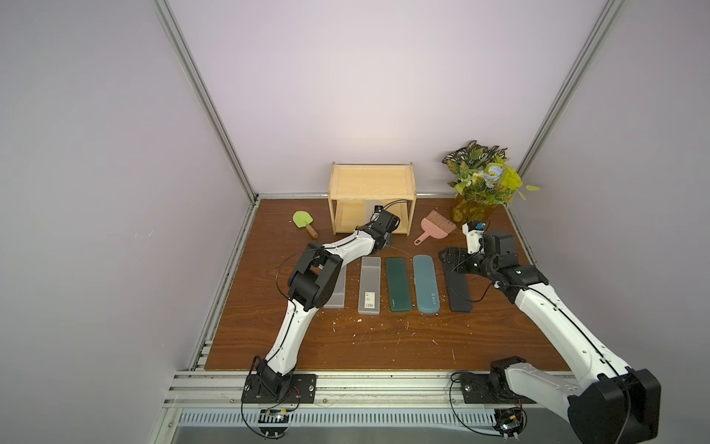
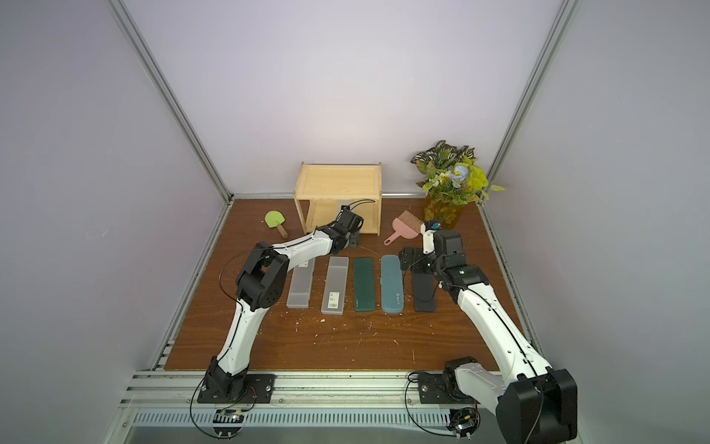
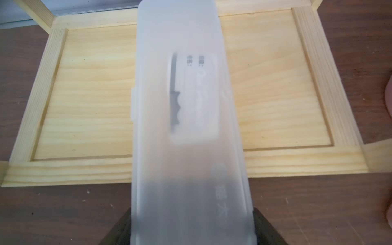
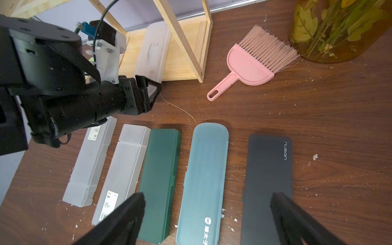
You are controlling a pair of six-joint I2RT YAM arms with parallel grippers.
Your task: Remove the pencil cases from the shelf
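Note:
A translucent white pencil case (image 3: 183,163) fills the middle of the left wrist view, its far part over the floor of the wooden shelf (image 3: 94,94) and its near end out past the front edge. My left gripper is shut on that near end, a finger (image 3: 122,230) on either side. On the table lie two translucent cases (image 4: 91,163) (image 4: 124,167), a dark green case (image 4: 159,179), a teal case (image 4: 206,167) and a black case (image 4: 267,179), in a row. Open and empty, my right gripper hangs above the row's right part.
A pink brush (image 4: 251,67) lies right of the shelf, and a flower vase (image 1: 473,211) stands at the back right. The green scoop (image 1: 302,219) lies left of the shelf. The table's front strip holds only scraps.

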